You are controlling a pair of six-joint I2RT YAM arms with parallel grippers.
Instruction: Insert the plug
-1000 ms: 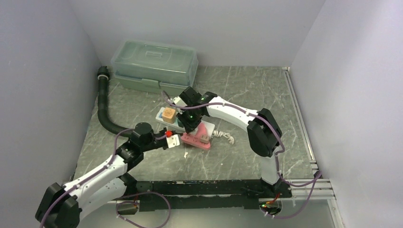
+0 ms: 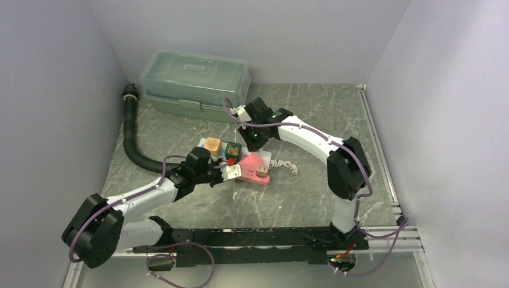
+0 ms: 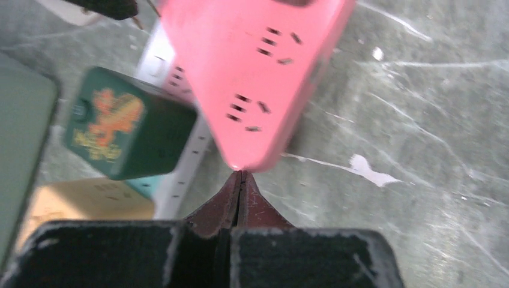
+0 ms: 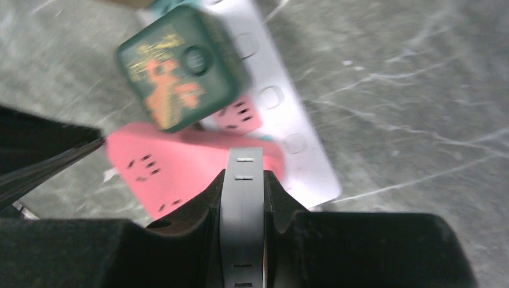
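Note:
The pink power strip (image 2: 251, 170) lies on the table, its slotted sockets showing in the left wrist view. At its narrow end, my left gripper is shut with nothing between its fingers, seemingly touching it. Over its other part is my right gripper. A light grey block (image 4: 243, 204), probably the plug, stands between those fingers, with a thin pink sliver beside it; whether they grip it is unclear. Two thin brownish pins (image 3: 138, 23) show by a dark part at the left wrist view's upper left. No view shows the plug entering a socket.
A white strip (image 4: 303, 150) lies alongside, with a green box (image 4: 180, 69) and a tan block (image 2: 213, 146) on it. A beige adapter (image 2: 262, 171) sits on the pink strip. A lidded green case (image 2: 195, 87) stands behind. The front table is clear.
Both grippers have moved right and slightly toward the back. The pink strip and its adapter have shifted a little the same way. The green box has come into clearer view.

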